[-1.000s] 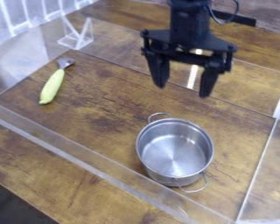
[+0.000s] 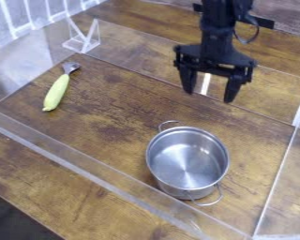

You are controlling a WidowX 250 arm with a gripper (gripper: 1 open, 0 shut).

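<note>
My black gripper [image 2: 213, 75] hangs over the back middle of the wooden board, its fingers spread open with nothing visible between them. Below it, in the front right, a steel pot [image 2: 187, 161] with two wire handles stands empty. A pale yellow corn cob or similar long object [image 2: 56, 92] lies at the left, beside a small metal piece [image 2: 70, 67] at its upper end.
Clear plastic walls border the work area, with a clear bracket [image 2: 82, 37] at the back left. The middle of the wooden surface [image 2: 115, 131] is bare.
My gripper has moved back and appears smaller, farther from the pot. The pot and the yellow object have stayed in place.
</note>
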